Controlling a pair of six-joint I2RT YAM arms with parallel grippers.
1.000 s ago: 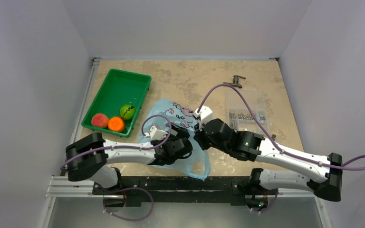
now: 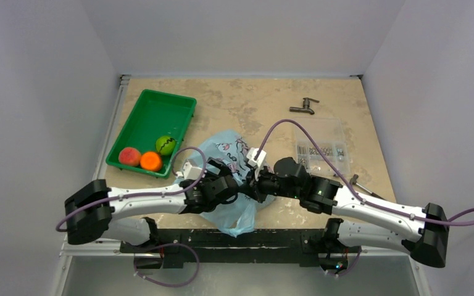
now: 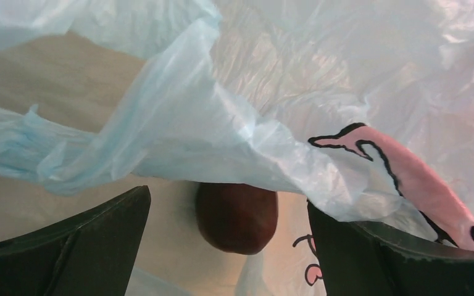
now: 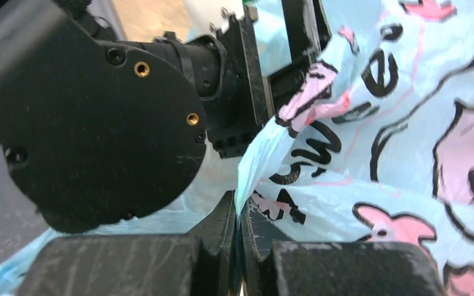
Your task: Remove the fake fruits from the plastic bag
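Note:
The pale blue plastic bag [image 2: 234, 219] lies at the middle front, under both grippers. In the left wrist view, my left gripper is open inside it, with a dark red round fruit [image 3: 236, 222] between and beyond its fingertips, partly under a fold of film. My right gripper is shut on a strand of the bag's film, which rises from between its fingers; the left gripper's body is beside it. A peach [image 2: 129, 156], an orange [image 2: 151, 161] and a watermelon [image 2: 165, 145] sit in the green tray [image 2: 154, 98] at the left.
A clear parts box [image 2: 324, 129] is right of the bag, with a metal tap [image 2: 302, 109] behind it and a tool [image 2: 364, 189] at the right. The back middle of the table [image 2: 247, 98] is clear.
Since about a second ago, my left arm has moved left and the bag's near end has shifted left. My right gripper has moved left and toward the front.

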